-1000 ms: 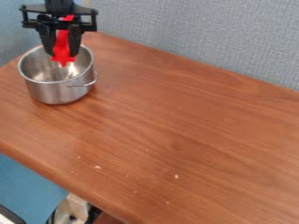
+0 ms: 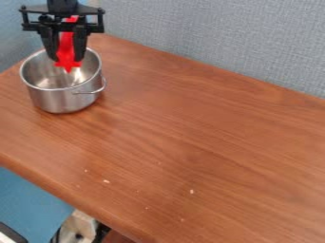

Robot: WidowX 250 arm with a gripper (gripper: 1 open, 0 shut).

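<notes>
A steel pot (image 2: 61, 96) with a wire handle stands on the wooden table at the upper left. My black gripper (image 2: 65, 52) hangs over the pot's mouth, fingers pointing down, shut on a red object (image 2: 68, 59). The red object is held above or within the pot's opening; whether it touches the pot cannot be told, and its shape is partly hidden by the fingers.
The wooden table (image 2: 203, 142) is bare to the right and front. A grey textured wall (image 2: 229, 38) runs behind it. The table's left edge borders a blue surface, with some small items below at the bottom left.
</notes>
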